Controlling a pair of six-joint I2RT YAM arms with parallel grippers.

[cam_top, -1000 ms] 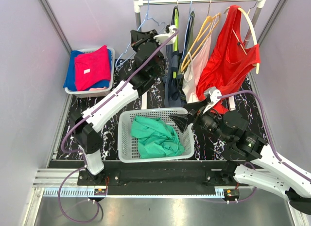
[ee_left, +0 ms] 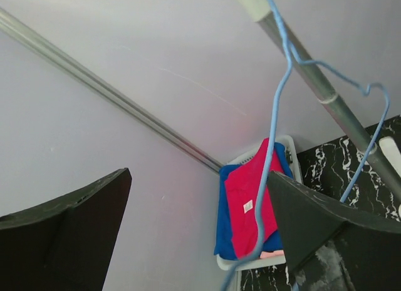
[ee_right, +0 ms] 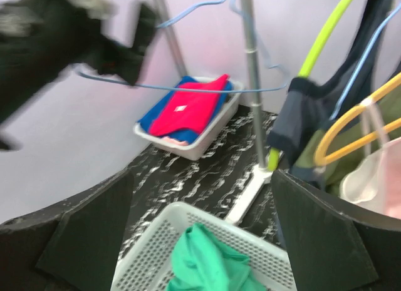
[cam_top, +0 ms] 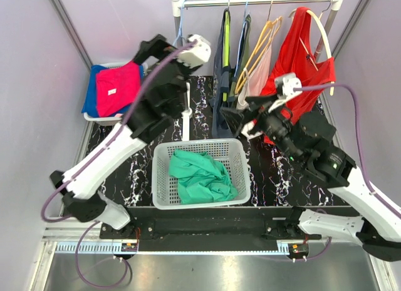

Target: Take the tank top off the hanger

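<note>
A bare blue wire hanger hangs at the left end of the rail. In the left wrist view the hanger's wire runs between the spread fingers of my left gripper, which stands open and holds nothing. The right wrist view shows the hanger's lower bar stretched across, with no cloth on it. My right gripper is also open and empty, beside the hanging clothes. A crumpled green garment lies in a white basket; its folds hide its cut.
On the rail hang dark garments, a pale pink one and a red top. At the back left stands another basket with pink and blue cloth. Black marbled floor lies bare left of the near basket.
The blue hanger has swung to hang at the rail's left end. My right gripper has risen, still open.
</note>
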